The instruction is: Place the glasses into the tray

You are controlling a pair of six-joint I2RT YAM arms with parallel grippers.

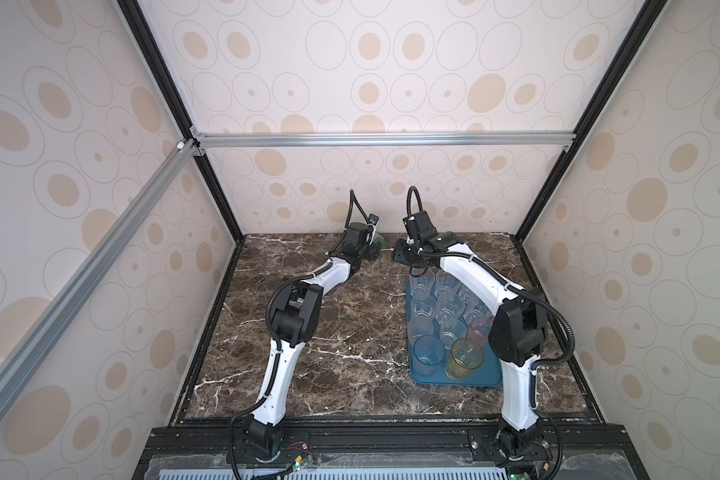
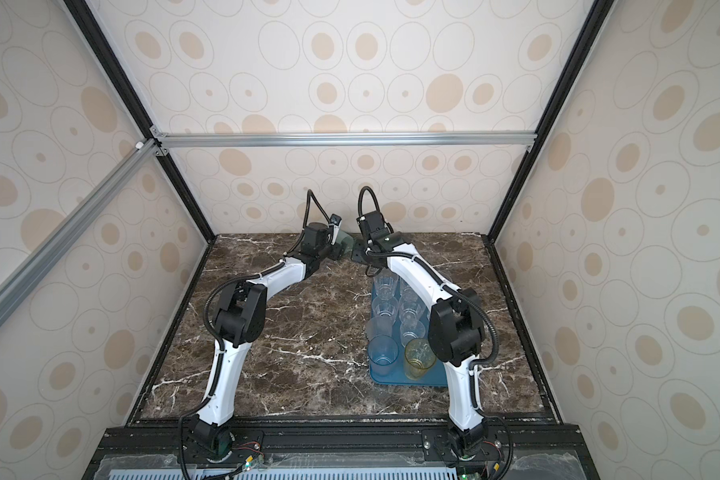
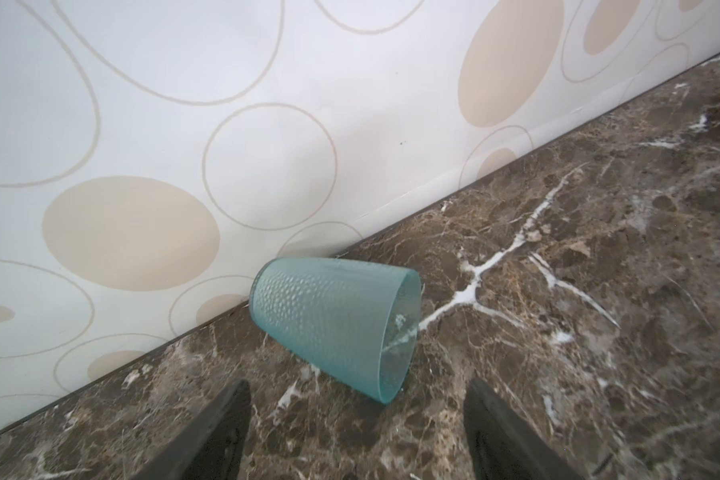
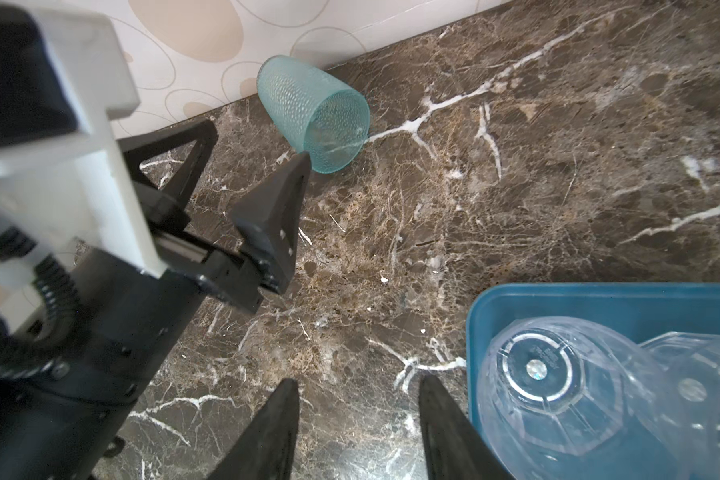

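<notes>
A teal glass lies on its side against the back wall, also seen in the right wrist view (image 4: 312,112). My left gripper is open, the glass just ahead between and beyond its fingers. My right gripper is open over bare counter, right of the left gripper and beside the corner of the blue tray (image 4: 584,292). The tray holds several clear and coloured glasses, including a blue glass (image 1: 429,352) and a yellow glass (image 1: 464,360) at the front.
The left half of the marble counter (image 1: 240,352) is clear. The right arm reaches over the tray. Back and side walls bound the area, with metal rails (image 1: 384,140) along them.
</notes>
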